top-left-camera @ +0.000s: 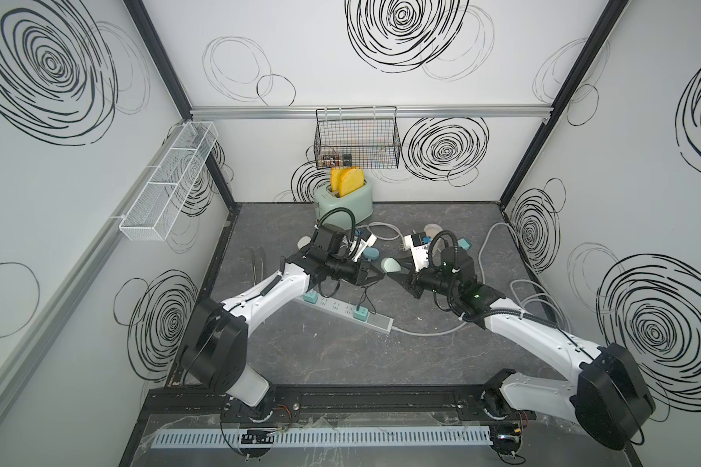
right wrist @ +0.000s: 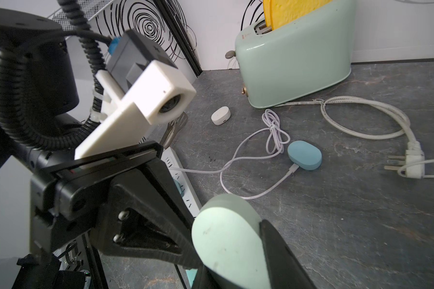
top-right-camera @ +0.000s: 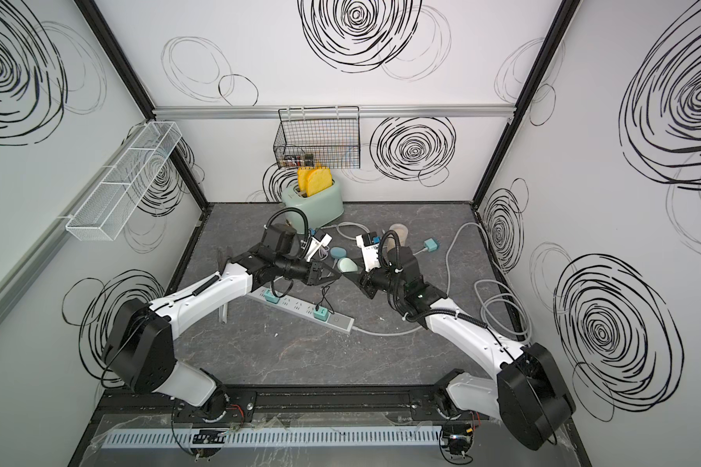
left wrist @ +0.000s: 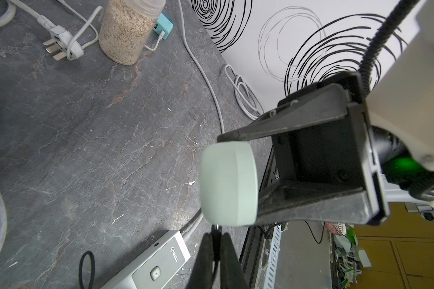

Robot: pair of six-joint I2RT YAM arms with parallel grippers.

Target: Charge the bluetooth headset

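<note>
A mint-green headset case (left wrist: pixel 227 183) is held in the air by my right gripper (top-left-camera: pixel 401 268), which is shut on it. Facing it from the left, my left gripper is shut, with a dark cable plug between its fingertips just beside the case's lower side; whether plug and case touch I cannot tell. A blue oval case (right wrist: pixel 304 155) with a white cable lies on the table, and a small white case (right wrist: pixel 220 115) lies farther back.
A power strip (top-left-camera: pixel 335 307) with mint adapters lies in front. The toaster (top-left-camera: pixel 342 204) stands at the back, with a jar (left wrist: pixel 127 36) and loose white plug (right wrist: pixel 413 161) to the right. The front table area is otherwise clear.
</note>
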